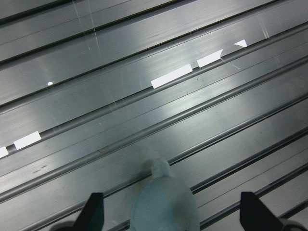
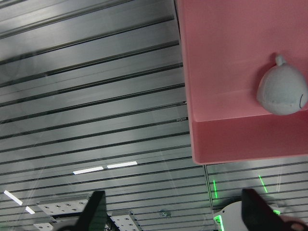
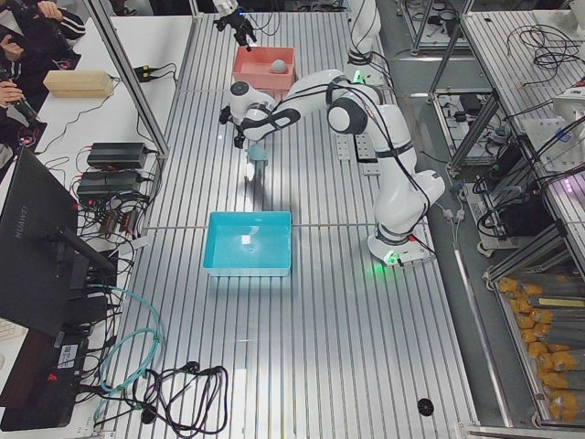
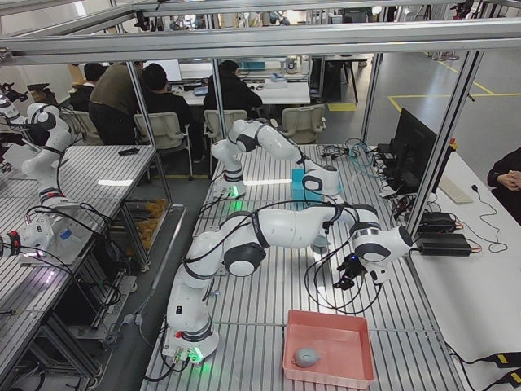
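Note:
A pale blue-green soft object [image 3: 258,154] with a small stem lies on the slatted metal table. In the left wrist view it [image 1: 164,207] sits low, between the fingers of one open gripper; whether they touch it is unclear. The other open gripper is over the table beside a pink bin [image 2: 231,139], in which a grey soft toy [image 2: 283,89] with a stem lies. The same bin [image 4: 330,326] is at the near end in the right camera view.
An empty blue bin [image 3: 247,242] stands mid-table. Cables lie at the front left, and a monitor [image 3: 32,247] and power boxes line the left side. The table's front half is largely clear.

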